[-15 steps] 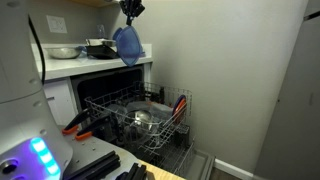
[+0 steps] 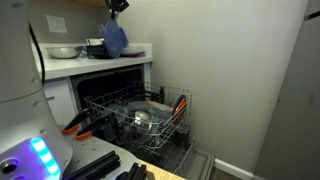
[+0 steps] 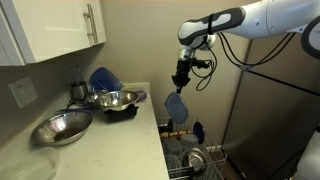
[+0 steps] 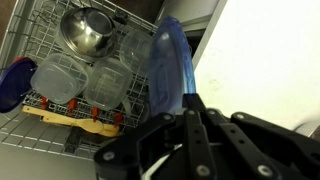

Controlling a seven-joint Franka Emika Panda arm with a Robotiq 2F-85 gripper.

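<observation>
A blue plate (image 2: 115,40) hangs in the air, its thin edge held by my gripper (image 3: 178,91), which is shut on it. In the wrist view the same plate (image 4: 171,72) extends away from the fingertips and appears narrow, almost edge-on. From exterior view 2 it is seen tilted, beside the edge of the white counter (image 3: 115,155) and above the dishwasher rack (image 2: 180,123). The fingers' exact contact with the rim is dark and hard to make out.
The pulled-out rack holds a metal bowl (image 4: 87,33), clear containers (image 4: 58,77) and a wooden-handled utensil (image 4: 80,122). On the counter are a metal colander (image 3: 62,128), another metal bowl (image 3: 117,99), a black dish rack (image 3: 121,113) and a second blue plate (image 3: 103,79).
In exterior view 1 the held plate and gripper have moved left and slightly up, toward the counter. The plate has turned and looks narrower. The rack's contents look unchanged.
</observation>
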